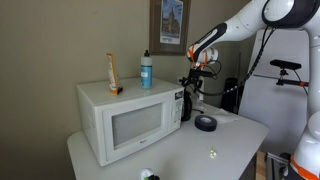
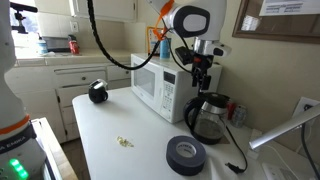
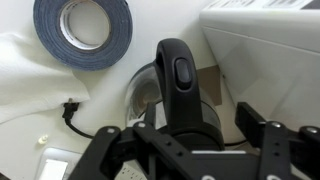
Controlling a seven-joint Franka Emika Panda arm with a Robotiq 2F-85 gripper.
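Note:
A glass kettle with a black handle and lid stands on the counter beside the microwave. Above it, my gripper points downward. In the wrist view the gripper has its fingers spread apart, and the black kettle handle shows below and between them. Nothing appears clamped; how far the handle lies beneath the fingertips is hard to judge. Part of the kettle body is hidden by its handle and lid.
A white microwave borders the kettle, with a blue bottle and an orange-white bottle on top. A roll of dark blue tape lies near the kettle. A black cord runs beside it. The counter's middle is mostly clear.

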